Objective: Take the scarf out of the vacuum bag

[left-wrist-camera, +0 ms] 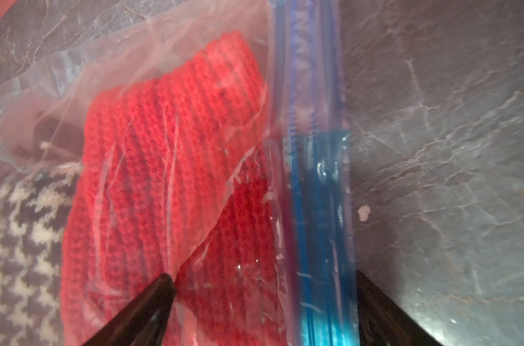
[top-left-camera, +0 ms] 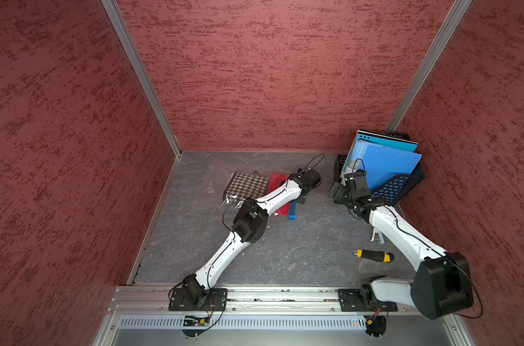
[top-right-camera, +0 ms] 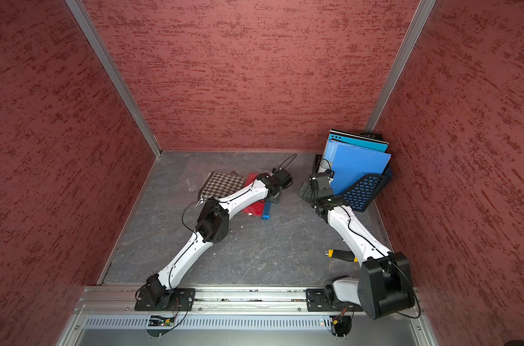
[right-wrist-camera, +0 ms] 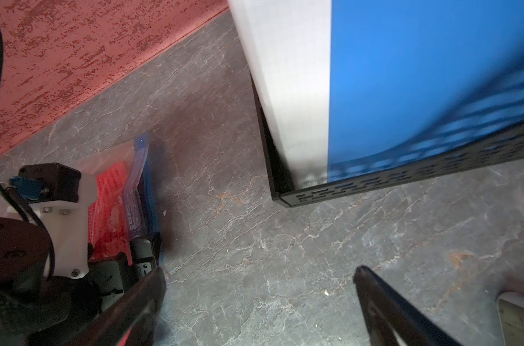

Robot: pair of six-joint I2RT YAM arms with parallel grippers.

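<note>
A clear vacuum bag (left-wrist-camera: 129, 52) lies on the floor, with a red knitted item (left-wrist-camera: 164, 132) and a houndstooth cloth (top-left-camera: 244, 185) under the plastic. Its blue zip strip (left-wrist-camera: 313, 219) runs along the right side. My left gripper is low over this edge, part open, one finger on the red side and the other just right of the strip; whether it touches the bag is unclear. My right gripper stands open, empty, to the bag's right, in front of the folder basket.
A black basket (top-left-camera: 400, 187) of blue folders (top-left-camera: 388, 158) stands at the back right. A yellow-black handled tool (top-left-camera: 374, 255) and a pale tool (top-left-camera: 377, 236) lie at the front right. The front middle floor is clear.
</note>
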